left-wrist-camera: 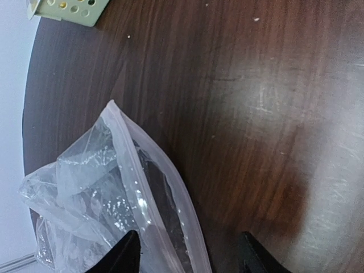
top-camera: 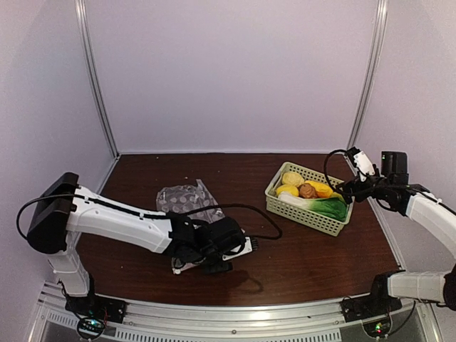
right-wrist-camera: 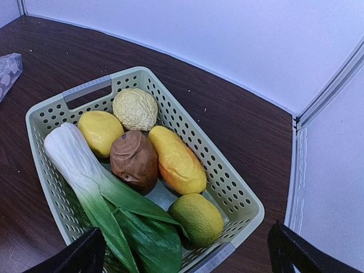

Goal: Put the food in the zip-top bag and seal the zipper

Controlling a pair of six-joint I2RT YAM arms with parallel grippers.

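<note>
The clear zip top bag (top-camera: 185,197) lies on the left half of the table, partly hidden under the left arm. In the left wrist view its pale zipper edge (left-wrist-camera: 173,187) runs between my left gripper's (left-wrist-camera: 189,242) parted fingers, which are not closed on it. The two zipper strips stand somewhat apart. In the right wrist view the food sits in a basket: a leafy green vegetable (right-wrist-camera: 94,182), a lemon (right-wrist-camera: 100,133), a round beige item (right-wrist-camera: 135,109), a brown one (right-wrist-camera: 134,161), a papaya (right-wrist-camera: 177,160) and a green-yellow citrus (right-wrist-camera: 197,220). Above the basket's near-right end my right gripper is open and empty.
The light green basket (top-camera: 299,218) stands at the right of the table. A bare stretch of table (top-camera: 306,263) lies in front of it. Walls close in the back and both sides, with the right wall (right-wrist-camera: 335,170) near the right gripper.
</note>
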